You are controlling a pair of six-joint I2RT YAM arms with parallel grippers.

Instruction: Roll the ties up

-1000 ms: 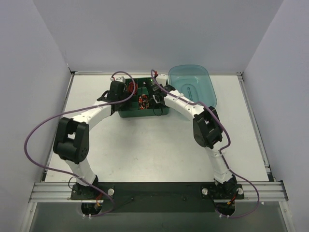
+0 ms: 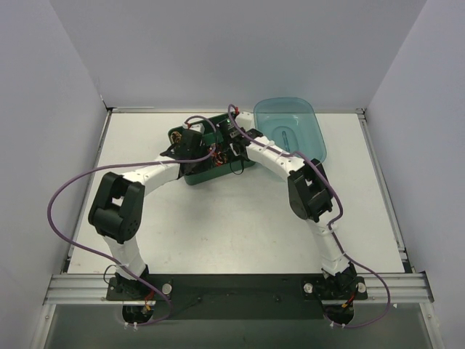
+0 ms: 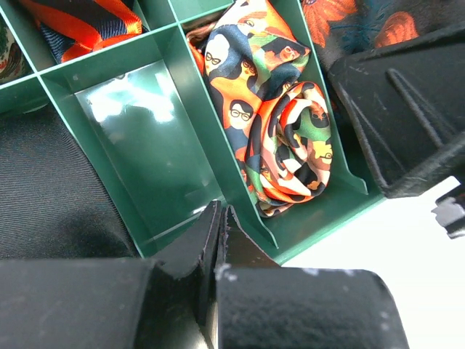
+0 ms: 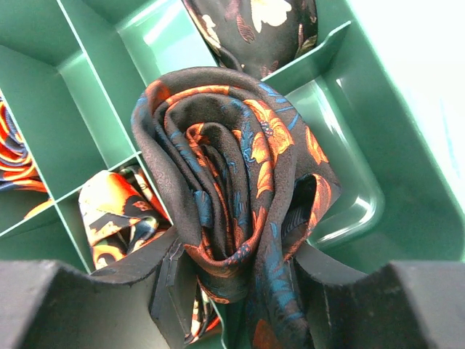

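My right gripper is shut on a rolled dark tie (image 4: pixel 211 174) with orange and blue flowers, held over the green divided organizer (image 4: pixel 389 196). My left gripper is shut at the organizer's near wall, next to an empty compartment; what is between its fingers is hard to see, apparently the organizer's edge. A multicolored tie with faces (image 3: pixel 283 145) lies rolled in a compartment, and an orange-and-navy striped tie (image 3: pixel 87 29) sits in another. A dark floral tie (image 4: pixel 251 33) fills a further compartment.
A translucent teal lid (image 2: pixel 290 116) lies right of the organizer, beneath part of the right arm. The front of the white table (image 2: pixel 218 233) is clear.
The organizer has turned, its left end moving toward the front, and my left gripper has moved right and slightly forward with it. The right arm is nearly still.
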